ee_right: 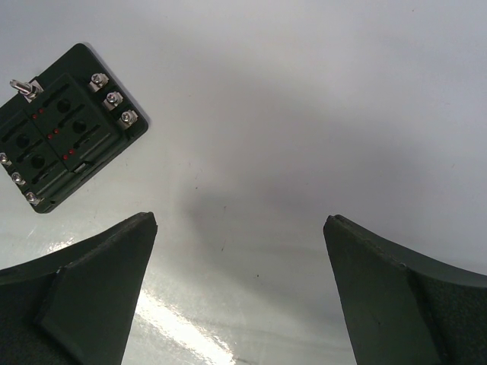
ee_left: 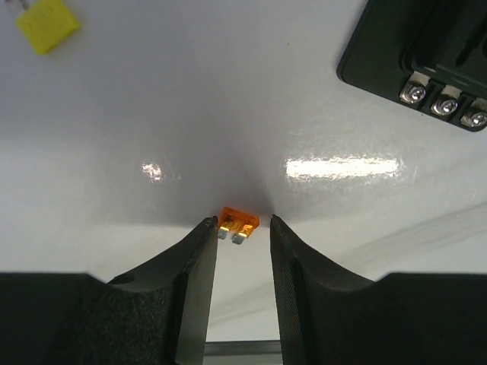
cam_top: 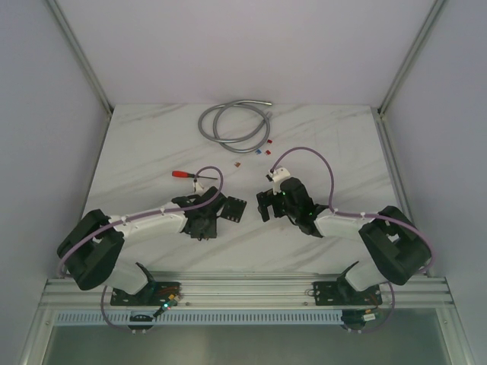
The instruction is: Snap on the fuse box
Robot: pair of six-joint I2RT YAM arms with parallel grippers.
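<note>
The black fuse box (cam_top: 233,209) lies mid-table; the right wrist view shows its terminal screws, switch and body (ee_right: 68,129). In the left wrist view an orange blade fuse (ee_left: 237,220) lies on the table right at the fingertips of my left gripper, which is part open around it; whether it touches is unclear. The fuse box's corner (ee_left: 411,61) is up and to the right. My right gripper is open with bare table between its fingers, to the right of the box.
A red-handled screwdriver (cam_top: 183,174), a coiled grey hose (cam_top: 236,141) and several small coloured fuses (cam_top: 268,152) lie farther back. A yellow fuse (ee_left: 47,26) is near the left gripper. The right side of the table is clear.
</note>
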